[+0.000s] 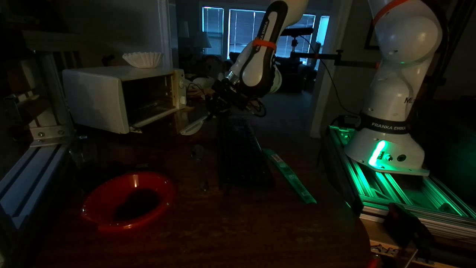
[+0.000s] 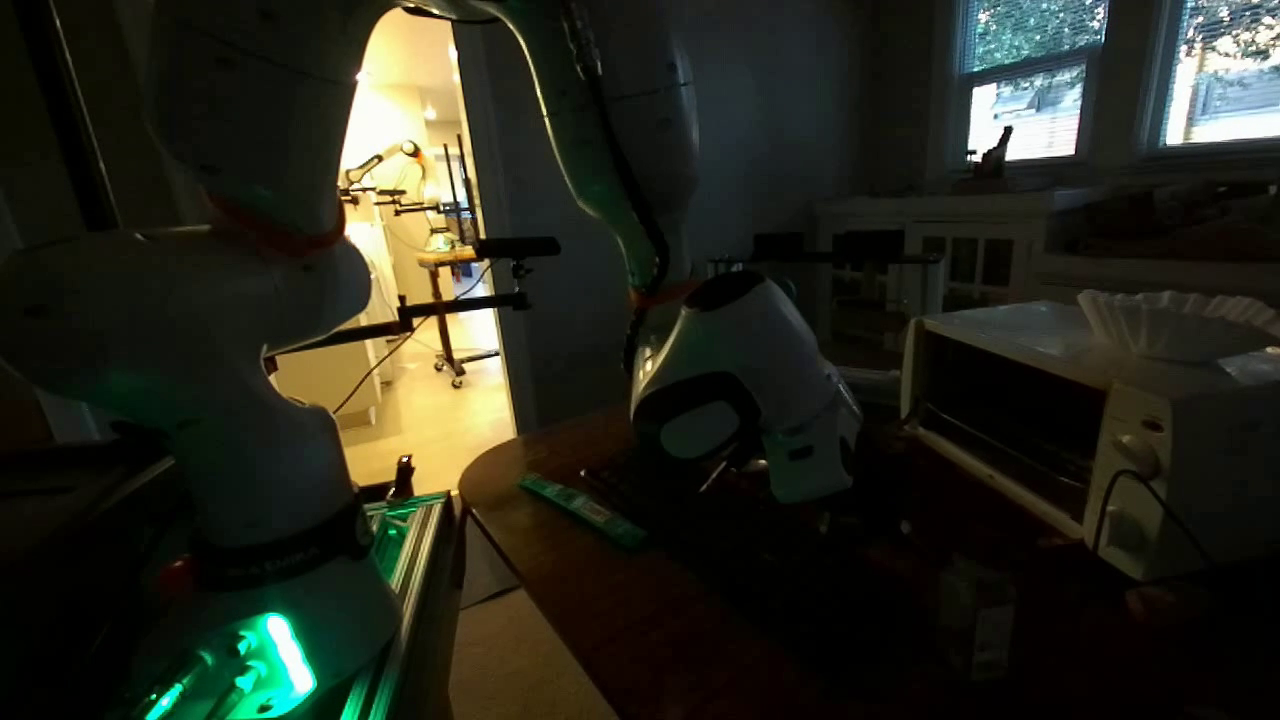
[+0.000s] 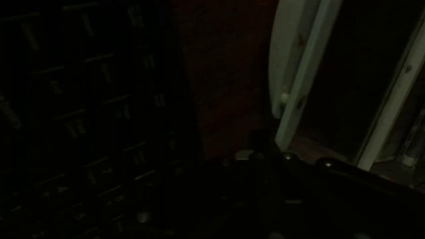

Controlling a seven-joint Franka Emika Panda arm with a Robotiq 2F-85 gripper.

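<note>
Dim light hides most of the detail of my gripper (image 1: 211,111), which hangs low above the far end of a black keyboard (image 1: 243,152). In the wrist view its dark fingers are together along the bottom, shut, and nothing shows between them. Left of it stands a white toaster oven (image 1: 96,100), front open, its door lowered and its pale curved handle (image 1: 193,127) facing the keyboard. The wrist view has the keyboard's keys (image 3: 75,129) on the left, and the door handle (image 3: 281,59) and door frame (image 3: 304,75) at upper right, right at the fingertips.
A red bowl (image 1: 98,219) with something dark inside sits at the front left. Alongside the keyboard lies a green strip-shaped packet (image 1: 292,176). A white fluted paper filter (image 1: 142,59) rests on the oven.
</note>
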